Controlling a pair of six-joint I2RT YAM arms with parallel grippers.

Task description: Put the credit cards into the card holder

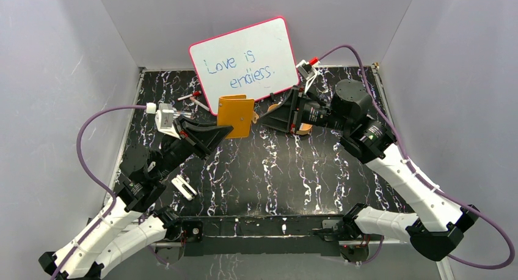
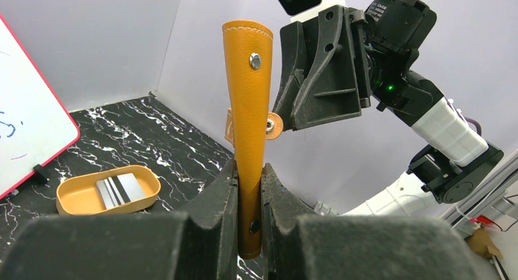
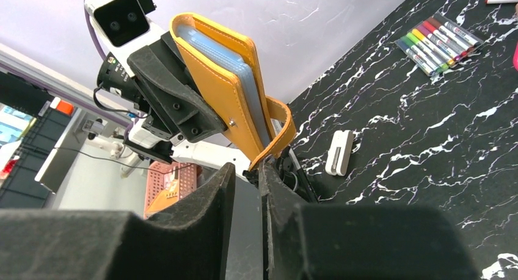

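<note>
The orange leather card holder hangs upright above the table, my left gripper shut on its edge. In the right wrist view clear plastic sleeves show between its covers. Its snap strap loops out towards my right gripper, whose fingers stand a little apart, slightly open. The strap's end lies by the right fingertips; whether it touches them, I cannot tell. Pale cards with a dark stripe rest in a yellow-orange tray on the table, partly covered by the right arm in the top view.
A whiteboard with blue writing leans at the back. A pack of coloured markers and a small white object lie on the black marbled table. The table's front middle is clear.
</note>
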